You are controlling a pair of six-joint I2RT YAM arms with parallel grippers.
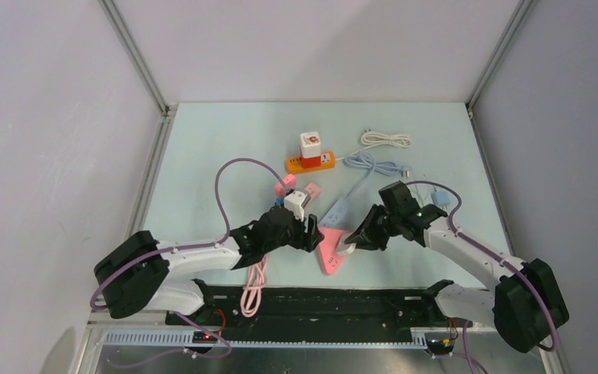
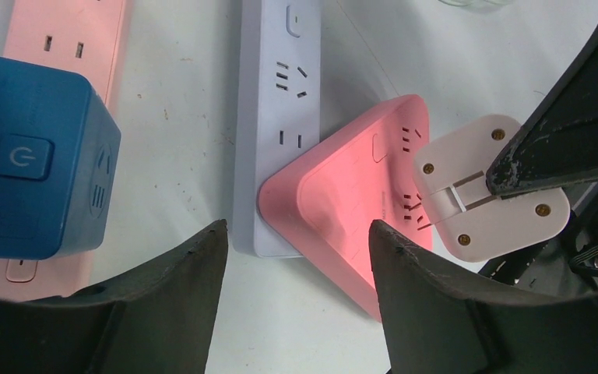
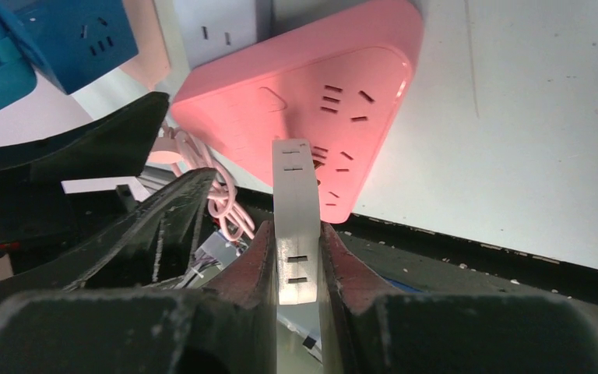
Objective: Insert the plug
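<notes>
A white plug adapter (image 3: 297, 218) stands between the fingers of my right gripper, which is shut on it. The adapter (image 2: 467, 226) is at the socket face of the pink triangular power strip (image 2: 350, 195); whether its prongs are in the slots cannot be made out. In the top view, that strip (image 1: 332, 261) lies near the table's front edge. My left gripper is open at the strip's left corner, its fingers apart, with nothing gripped between them. In the right wrist view, the left gripper's dark fingers (image 3: 86, 140) show on the left.
A pale blue-white strip (image 2: 288, 101) touches the pink one. A blue cube adapter (image 2: 39, 164) sits on a pink strip (image 2: 62, 31) left of it. An orange strip (image 1: 327, 161) lies farther back. The table's left side is mostly clear.
</notes>
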